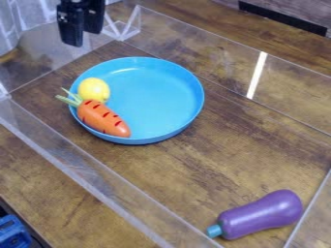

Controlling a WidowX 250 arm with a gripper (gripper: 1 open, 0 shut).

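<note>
My black gripper [80,27] is at the top left, above the rear left of a blue plate [158,102], with nothing seen held in it; its fingertips are small in this view. On the plate's left side lie a yellow lemon [93,89] and, just in front of it, an orange toy carrot [104,118] with green leaves. A purple toy eggplant [261,213] lies apart at the lower right on the wooden table.
Clear low walls border the wooden table [233,155]. A dark blue object [11,232] sits at the lower left edge. The table between plate and eggplant is clear.
</note>
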